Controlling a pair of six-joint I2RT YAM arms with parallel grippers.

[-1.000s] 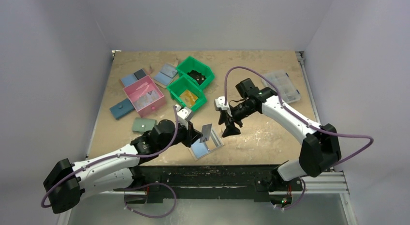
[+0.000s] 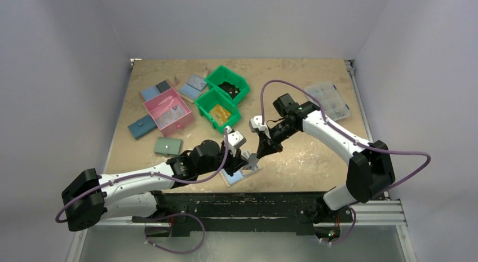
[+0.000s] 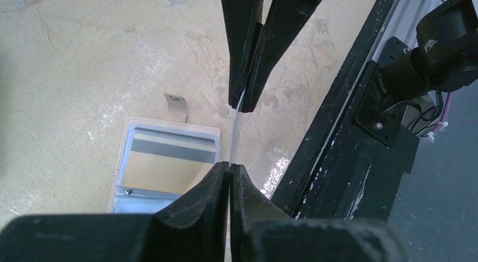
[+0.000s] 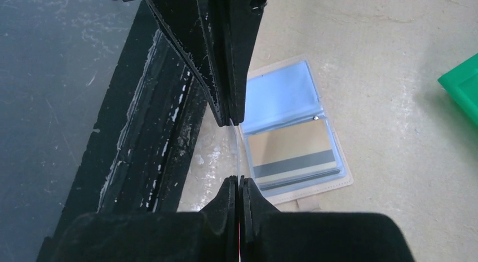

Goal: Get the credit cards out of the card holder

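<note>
An open card holder [image 3: 164,166] lies on the table below the grippers, with a blue sleeve [image 4: 279,93] and a tan card with a grey stripe showing. A thin card [image 3: 237,132], seen edge-on in both wrist views, is held upright between the tips of my two grippers, which face each other over the holder. My right gripper is shut on it. My left gripper has its fingertips at the card's other end, close together; whether they still grip it is hard to tell.
Two green bins [image 2: 217,122] and a pink box [image 2: 179,124] stand at the back left, among several other card holders [image 2: 142,125]. A clear compartment case [image 2: 332,104] sits at the right. Table around the right front is clear.
My left gripper has moved right with the card towards my right gripper. The right gripper has come slightly to the front and closed on the card.
</note>
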